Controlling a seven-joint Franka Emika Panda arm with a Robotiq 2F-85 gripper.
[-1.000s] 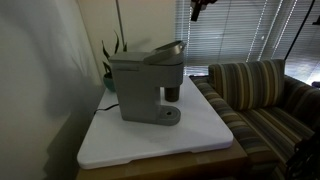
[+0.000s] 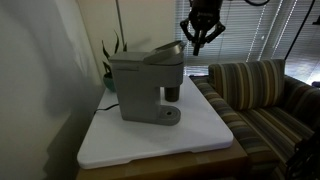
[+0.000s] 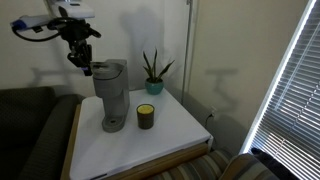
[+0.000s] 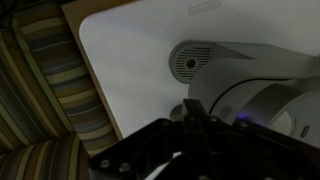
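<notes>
A grey coffee maker [image 2: 145, 90] stands on a white table [image 2: 105, 148], its top part [image 2: 165, 52] slanting up toward the gripper. Beside the machine is a dark mug [image 3: 146, 118] with a yellow inside. My gripper [image 2: 196, 50] is shut and points down, just off the upper front of the machine. From the other side, the gripper [image 3: 87, 70] appears close by the machine's top; whether they touch, I cannot tell. In the wrist view the fingertips [image 4: 190, 105] are together beside the machine's head [image 4: 255, 95], with nothing visible between them.
A potted plant [image 3: 155, 70] stands behind the coffee maker. A striped couch [image 2: 250, 90] adjoins the table's right side in exterior view 1. The front of the tabletop [image 3: 110, 150] is bare.
The gripper has come down from the top of exterior view 1 to the level of the coffee maker's top. The coffee maker and mug have not moved.
</notes>
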